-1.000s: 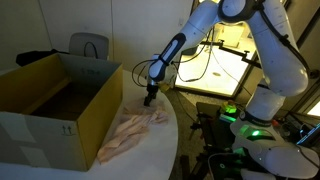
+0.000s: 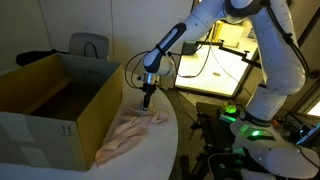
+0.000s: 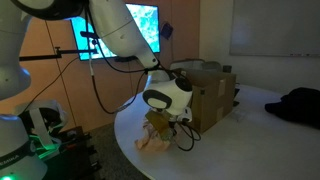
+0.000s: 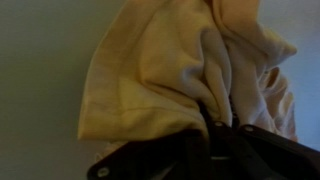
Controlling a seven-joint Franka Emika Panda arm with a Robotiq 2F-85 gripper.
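Observation:
A peach-coloured cloth (image 2: 124, 134) lies crumpled on the white table, beside the open box. My gripper (image 2: 147, 106) is low over the cloth's far end. In the wrist view the cloth (image 4: 160, 75) fills much of the picture, its folds running down into the dark fingers (image 4: 255, 145). The gripper is shut on bunched fabric there, though the fingertips are mostly covered. From the other side, the cloth (image 3: 152, 141) shows low on the table, partly behind the arm.
A large open cardboard box (image 2: 60, 105) stands at the left of the table. A grey chair (image 2: 93, 46) is behind it. The table (image 3: 235, 150) has bare room on the right in exterior view 2.
The arm has shifted a little left and nearer, over the cloth. The cloth's far end looks slightly more gathered by the gripper; its near part lies much as before.

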